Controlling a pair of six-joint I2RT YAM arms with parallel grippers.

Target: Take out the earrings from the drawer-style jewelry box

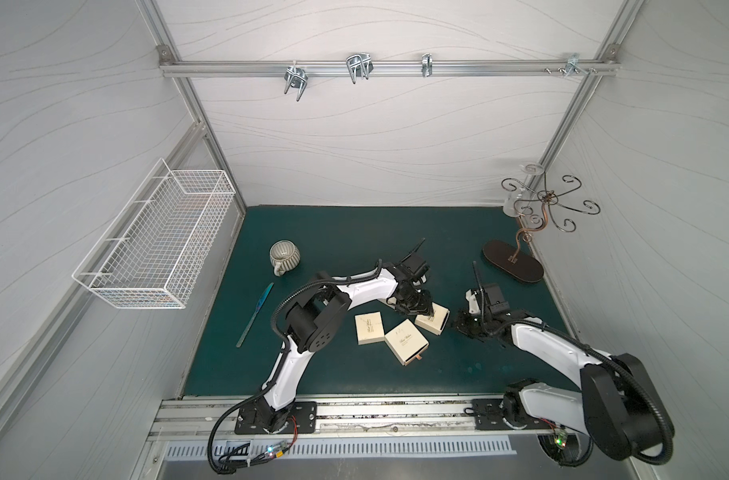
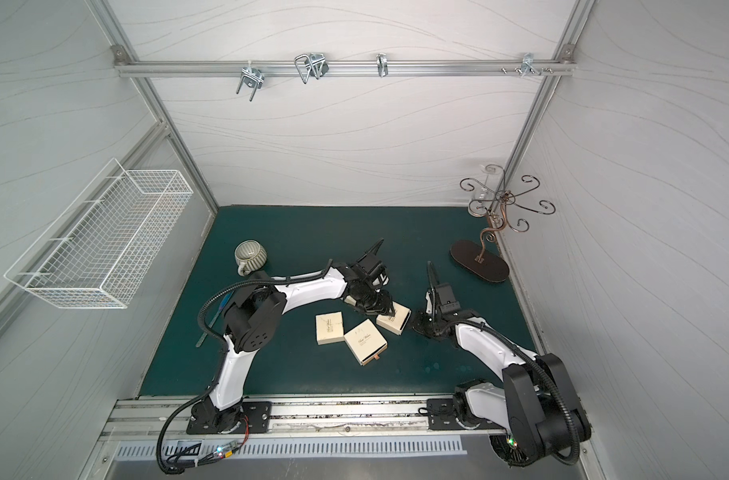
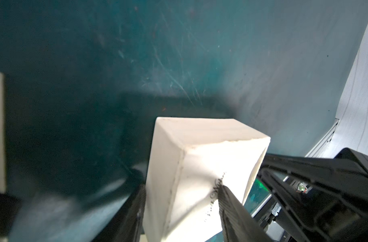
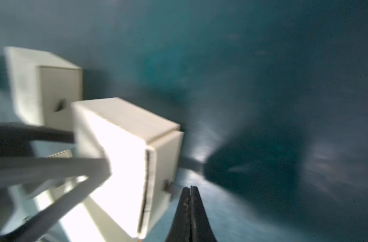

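In the left wrist view my left gripper has one finger beside a cream jewelry box (image 3: 204,173) with script on top and the other over its top; both top views show it over that box (image 1: 432,320) among other cream boxes (image 1: 406,341) (image 1: 369,327). In the right wrist view my right gripper is shut, nothing visible between its fingertips, just right of a box (image 4: 119,161) with a small tab on its front panel. That view is blurred. I see no earrings.
A striped mug (image 1: 284,256) and a teal stick (image 1: 254,315) lie at left. A wire basket (image 1: 152,240) is on the left wall. A scroll metal stand (image 1: 512,260) stands back right. The back middle of the table is clear.
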